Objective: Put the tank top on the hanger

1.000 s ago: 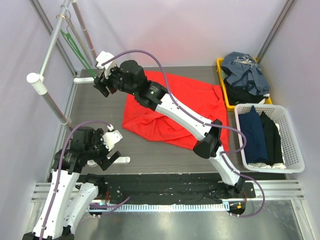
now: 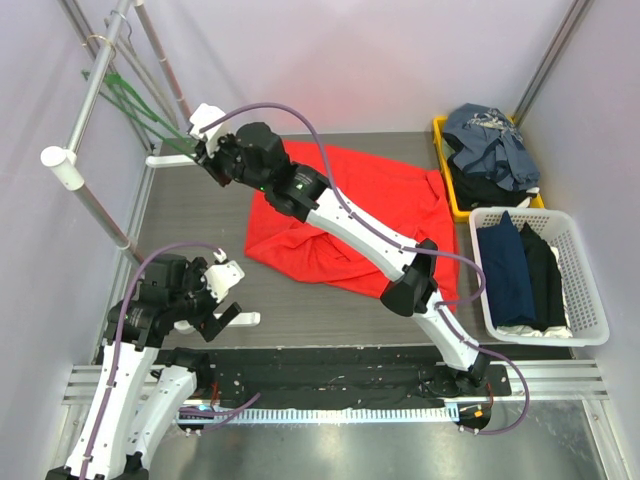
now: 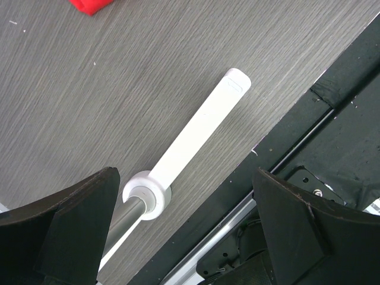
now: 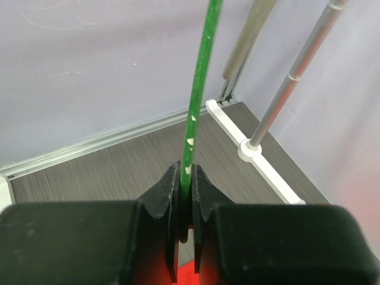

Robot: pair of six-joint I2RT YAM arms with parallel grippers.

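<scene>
The red tank top (image 2: 375, 205) lies spread on the grey table, partly covered by my right arm. A green hanger (image 2: 140, 112) is at the rack's top bar at upper left in the top view. My right gripper is shut on the hanger's lower end; the green rod (image 4: 195, 113) runs upward from between its fingers in the right wrist view. My left gripper stands open over the near left of the table, nothing between its fingers. A corner of red cloth (image 3: 89, 5) shows at the top of the left wrist view.
The rack's white feet (image 3: 202, 127) and metal posts (image 2: 105, 215) stand at the left. At the right, a yellow basket (image 2: 440, 150) and a white basket (image 2: 590, 290) hold dark clothes. Bare table (image 2: 195, 205) lies between rack and tank top.
The right gripper reached slightly left and shut on the green hanger's end. The hanger and the rack's top bar have since shifted a little left. The left arm and tank top stayed still.
</scene>
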